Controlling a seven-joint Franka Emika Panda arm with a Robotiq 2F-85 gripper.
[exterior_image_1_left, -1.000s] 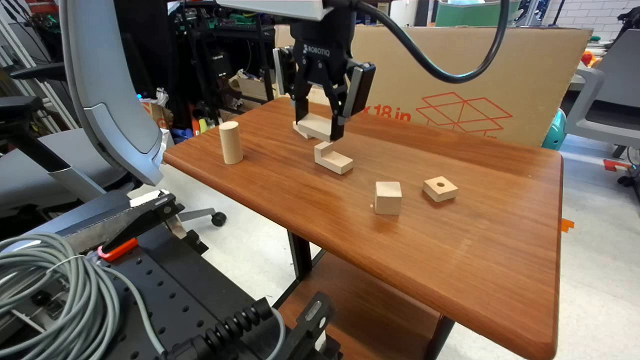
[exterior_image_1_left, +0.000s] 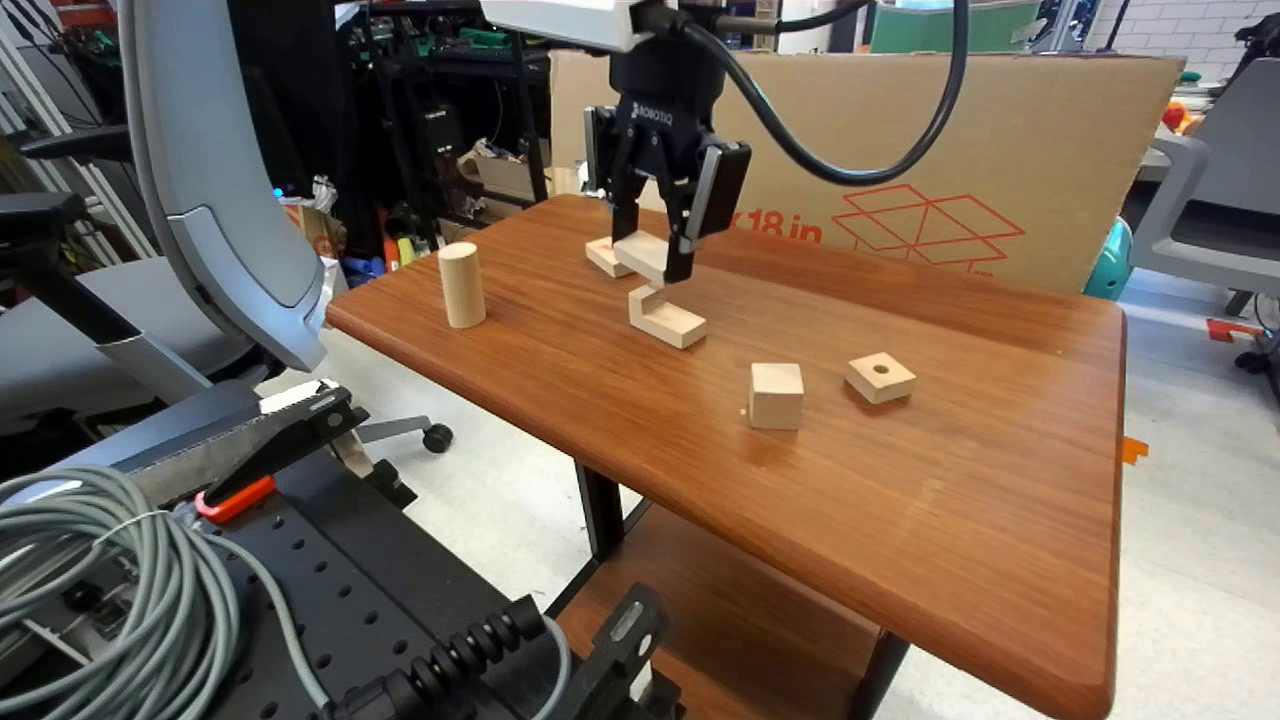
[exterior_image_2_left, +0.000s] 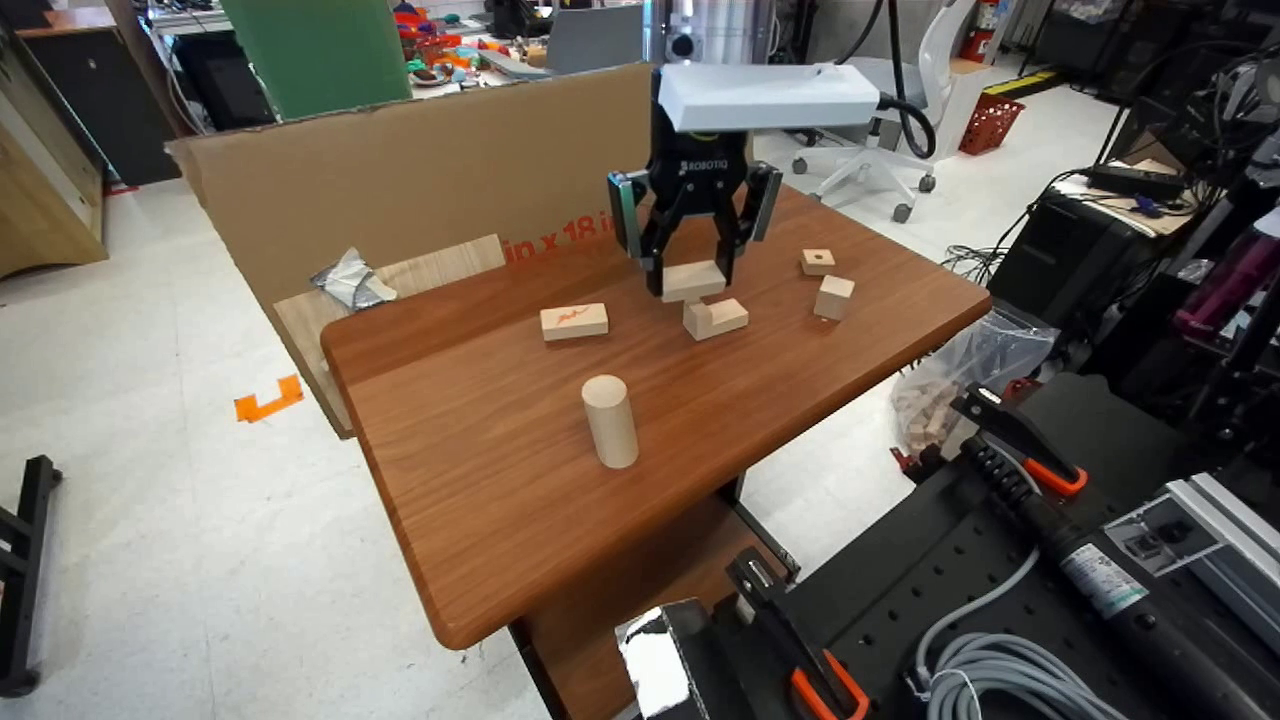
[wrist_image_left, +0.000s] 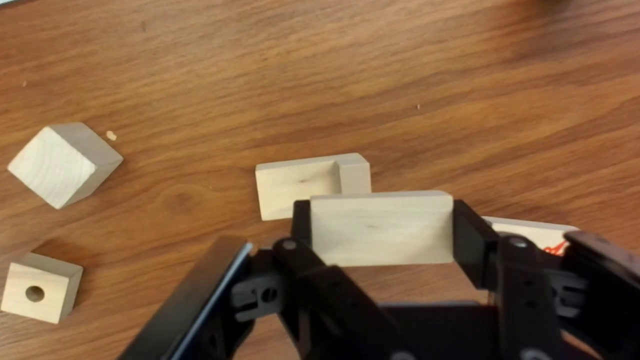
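Observation:
My gripper is shut on a pale rectangular wooden block (wrist_image_left: 378, 231), its fingers on the two short ends. In exterior view 2 the held block (exterior_image_2_left: 692, 282) is close to an L-shaped wooden piece (exterior_image_2_left: 716, 318). That L-shaped piece (exterior_image_1_left: 666, 320) lies on the table with its short leg up, and the wrist view shows it just past the held block, partly covered by it. Whether the two touch, I cannot tell. Another flat block with red marks (exterior_image_2_left: 575, 320) rests on the table to one side.
A wooden cylinder (exterior_image_1_left: 462, 286) stands upright near the table's edge. On the other side sit a wooden cube (exterior_image_1_left: 775, 396) and a small block with a hole (exterior_image_1_left: 881, 377). A large cardboard sheet (exterior_image_1_left: 912, 168) walls off the back. Much of the tabletop (exterior_image_1_left: 996, 516) is bare.
The gripper and its block have shifted slightly to the right in exterior view 1, and the block's tilt there looks a little different. The pieces on the table have stayed put.

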